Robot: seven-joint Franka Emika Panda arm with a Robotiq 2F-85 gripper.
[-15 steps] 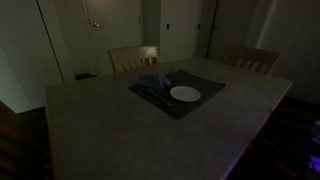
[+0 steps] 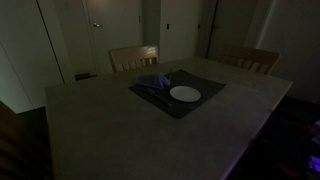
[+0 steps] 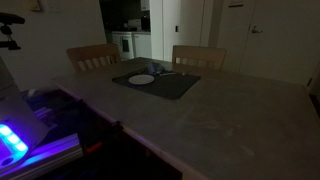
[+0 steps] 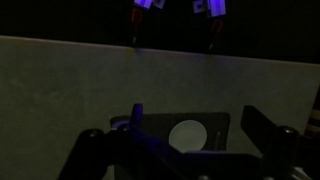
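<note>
A white round plate lies on a dark placemat on the table. Bunched on the mat beside the plate is a blue cloth; exterior view 2 shows the plate and the mat too. Looking down in the wrist view, I see the plate between the dark, widely parted fingers of my gripper. The gripper is open, apart from the plate, with nothing held visible. Its left finger hides part of the mat. Both exterior views leave the gripper out.
Wooden chairs stand along its far side, one behind the mat and one at the right. Thin cutlery seems to lie on the mat, too dark to make out. The room is dim.
</note>
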